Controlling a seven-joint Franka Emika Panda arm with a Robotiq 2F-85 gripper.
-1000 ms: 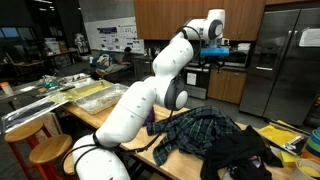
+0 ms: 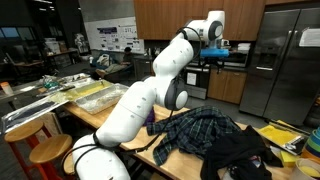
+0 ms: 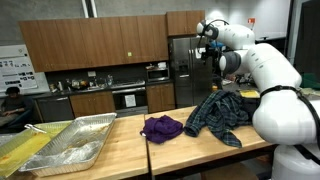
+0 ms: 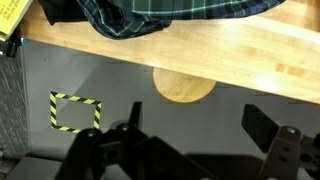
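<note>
My gripper stands open, its two dark fingers wide apart at the lower part of the wrist view with nothing between them. In exterior view 1 the gripper (image 2: 214, 62) hangs high above the table. Below lies a dark green plaid cloth (image 2: 197, 128), crumpled on the wooden table; part of this plaid cloth (image 4: 180, 10) shows along the top of the wrist view. A black cloth (image 2: 236, 150) lies beside it. Exterior view 2 shows a purple cloth (image 3: 162, 129) bunched on the table, apart from the plaid one.
Foil trays (image 3: 78, 140) sit on the table at the left of exterior view 2. Yellow items (image 2: 284, 135) and a bowl (image 2: 309, 167) are at the right of exterior view 1. A round wooden stool (image 4: 183, 84) stands off the table's edge.
</note>
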